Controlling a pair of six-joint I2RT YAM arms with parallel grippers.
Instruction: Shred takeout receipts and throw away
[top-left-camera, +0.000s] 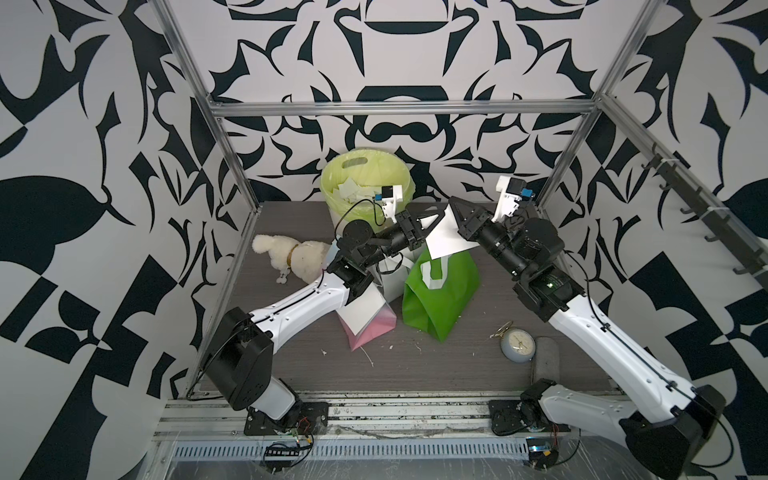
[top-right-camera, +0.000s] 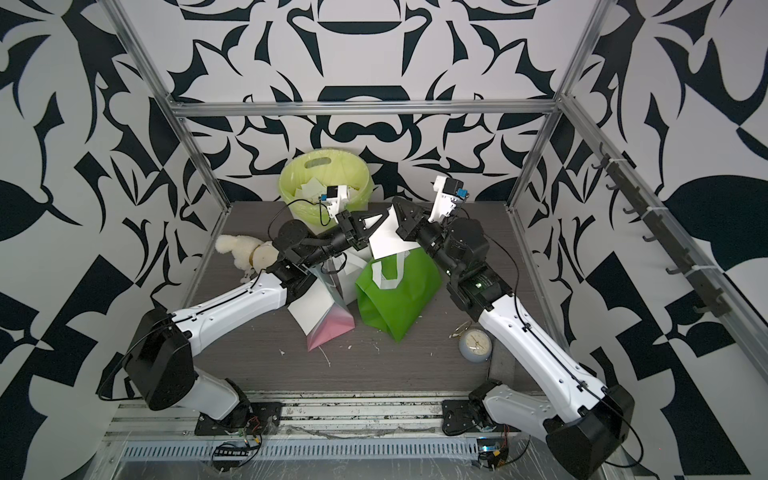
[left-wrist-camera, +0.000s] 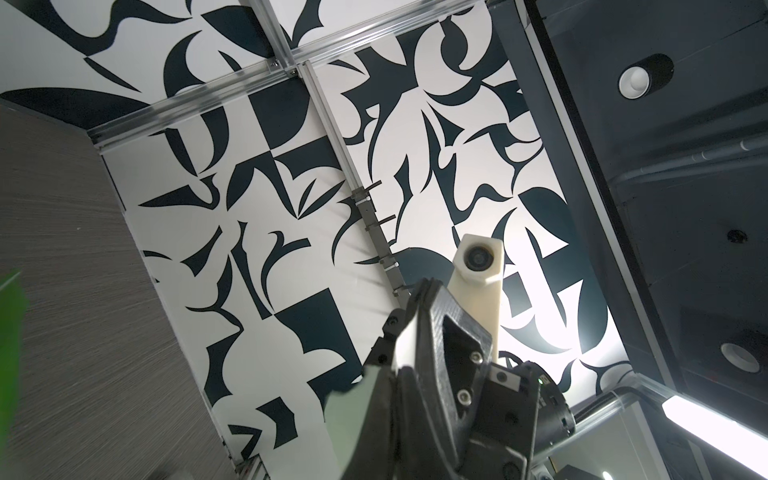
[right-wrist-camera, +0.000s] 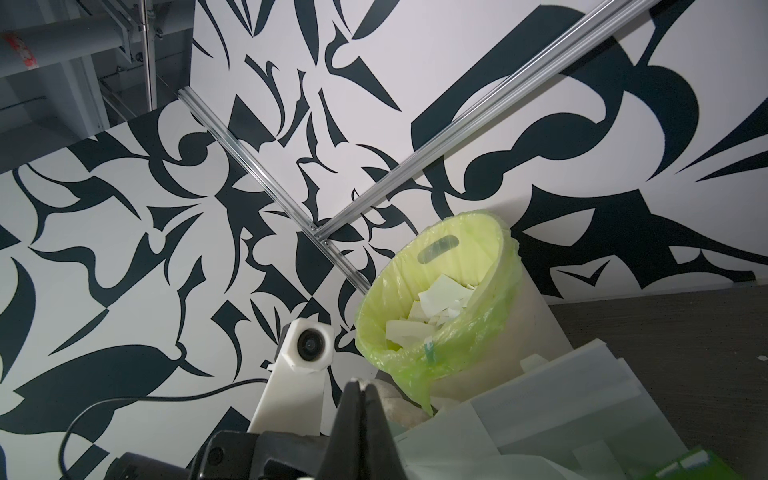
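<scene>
A white sheet of paper (top-left-camera: 448, 240) hangs between my two grippers above the green bag (top-left-camera: 444, 300). My left gripper (top-left-camera: 432, 219) is shut at the sheet's upper left, my right gripper (top-left-camera: 456, 209) shut at its top; in the top views the sheet appears pinched by both. The wrist views show both sets of fingers closed, with pale paper beside them. Behind them stands the bin (right-wrist-camera: 480, 344) with a yellow-green liner, torn white scraps (right-wrist-camera: 440, 296) inside.
A pink-and-white paper bag (top-left-camera: 368, 324), a plush toy (top-left-camera: 304, 260) and a clock (top-left-camera: 518, 344) are on the table (top-left-camera: 432, 368). Small scraps are scattered across the front, which is otherwise mostly clear.
</scene>
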